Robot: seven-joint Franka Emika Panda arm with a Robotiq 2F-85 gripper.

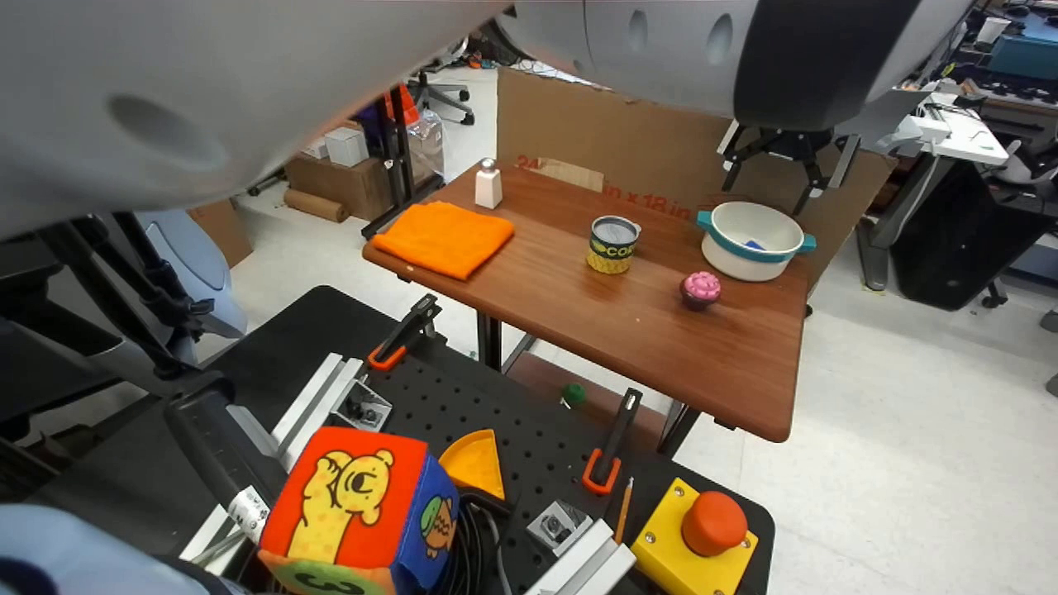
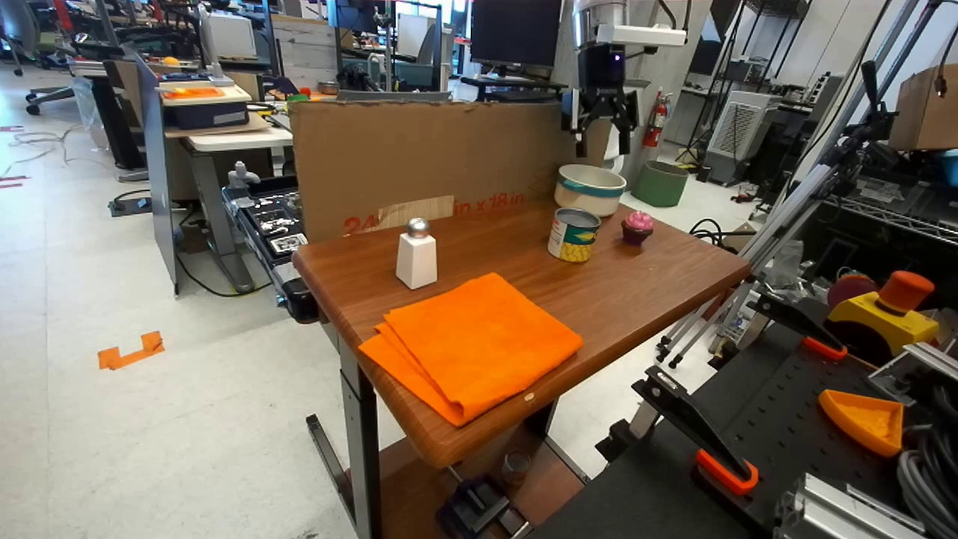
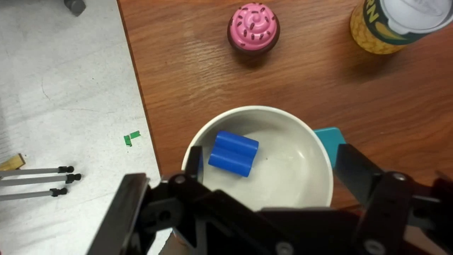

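Note:
Inside the white pot (image 3: 293,187) with teal handles lies a blue block (image 3: 233,153) shaped like joined cylinders, towards one side of the pot's floor. My gripper stands open above the pot, its black fingers spread wide with nothing between them. In exterior view 1 the gripper (image 1: 779,193) hangs just over the pot (image 1: 745,259), and only a bit of the blue block (image 1: 755,245) shows past the rim. From exterior view 2 the pot (image 2: 588,190) stands at the table's far end; its inside is hidden there.
Close to the pot sit a pink-topped cupcake (image 3: 253,26) and a corn can (image 3: 378,29). A white shaker (image 2: 417,256) and a folded orange cloth (image 2: 485,337) occupy the other end of the wooden table (image 2: 647,296). A cardboard panel (image 2: 422,153) stands along the table's back side.

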